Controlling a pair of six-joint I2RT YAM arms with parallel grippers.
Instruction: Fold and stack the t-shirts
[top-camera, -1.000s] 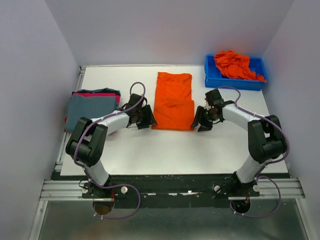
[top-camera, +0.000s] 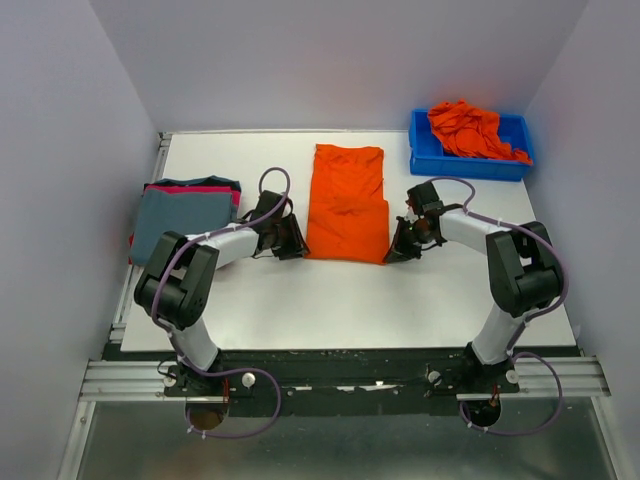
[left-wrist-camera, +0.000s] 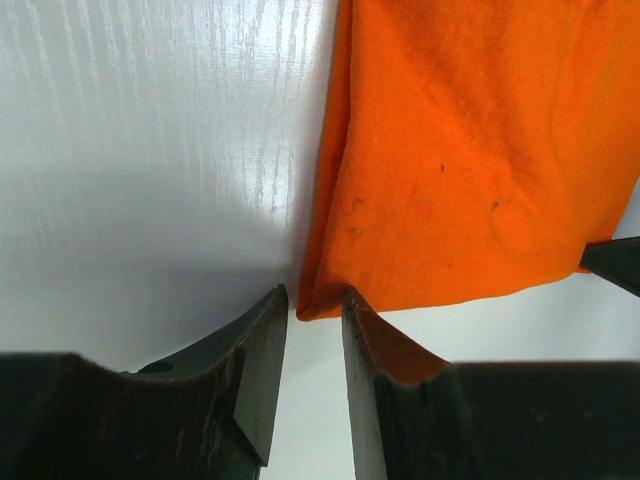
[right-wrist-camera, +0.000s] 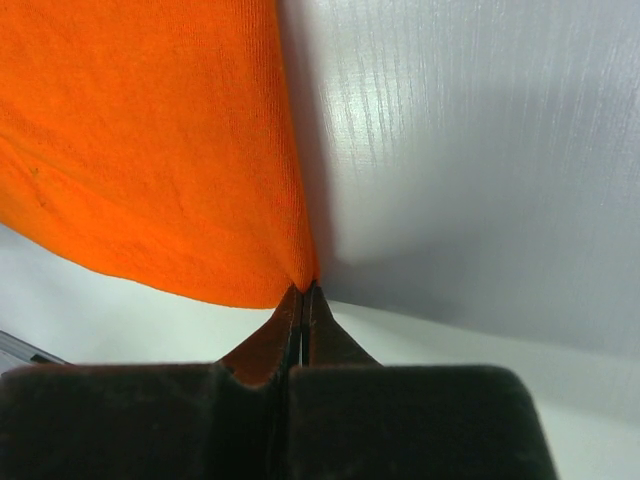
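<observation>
An orange T-shirt lies partly folded at the middle of the white table, its near corners under my two grippers. At the lower-left corner, my left gripper has its fingertips a little apart, astride the cloth's edge. At the lower-right corner, my right gripper is shut, its fingertips pinching the very corner of the orange cloth.
A stack of folded shirts sits at the left beside my left arm. A blue bin with crumpled orange shirts stands at the back right. The near part of the table is clear.
My right gripper has moved slightly down onto the shirt's corner and closed. My left gripper has narrowed slightly at the other corner.
</observation>
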